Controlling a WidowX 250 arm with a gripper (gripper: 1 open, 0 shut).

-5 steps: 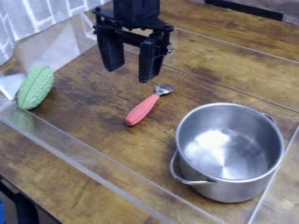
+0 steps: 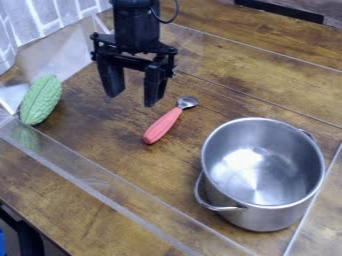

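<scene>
The black gripper (image 2: 134,82) hangs open above the wooden table, up and to the left of a pink-handled utensil with a metal head (image 2: 164,124), with nothing visible between its fingers. A green corn-like object (image 2: 40,98) lies at the left. A large steel pot (image 2: 262,172) with side handles stands at the front right.
The wooden table (image 2: 120,180) has free room at the back right and front left. Clear plastic edging runs along the left and lower part, and white cloth is at the top left.
The gripper is now lower and farther left than where it was about a second ago. The objects on the table have not visibly moved.
</scene>
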